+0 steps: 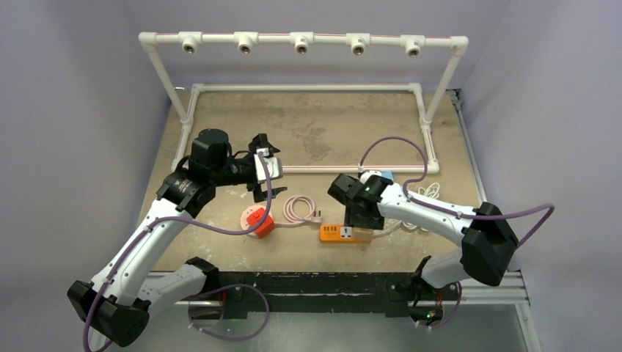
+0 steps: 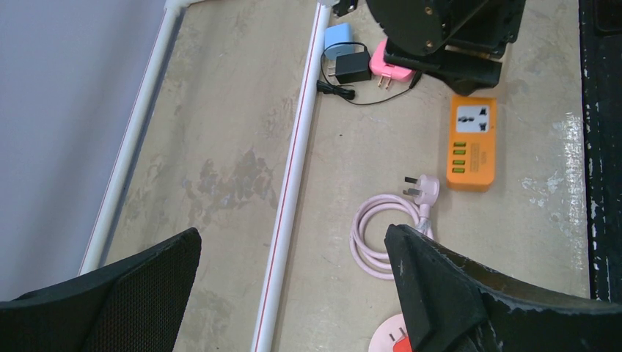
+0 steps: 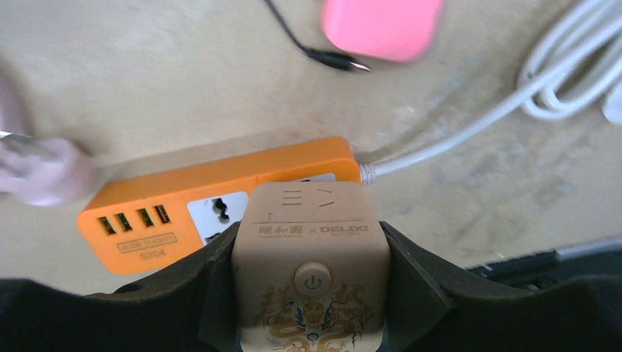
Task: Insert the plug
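Observation:
My right gripper is shut on a beige cube-shaped plug adapter (image 3: pixel 312 235) with a round power button. The cube sits over the right end of an orange power strip (image 3: pixel 139 220), near its white cord, covering the socket there; its prongs are hidden, so I cannot tell whether they are in the holes. A second white socket face (image 3: pixel 218 213) stays uncovered beside it. In the top view the adapter (image 1: pixel 362 235) shows just below the right gripper's black body. My left gripper stands open over the left part of the table, nothing between its fingers.
A coiled pinkish cord with a plug (image 2: pixel 425 189) lies left of the strip. Farther left is a red block (image 1: pixel 260 222) on a round base. Behind the strip lie pink (image 2: pixel 391 62), black (image 2: pixel 353 67) and blue (image 2: pixel 338 38) adapters. The table's back half is clear but for a white pipe frame.

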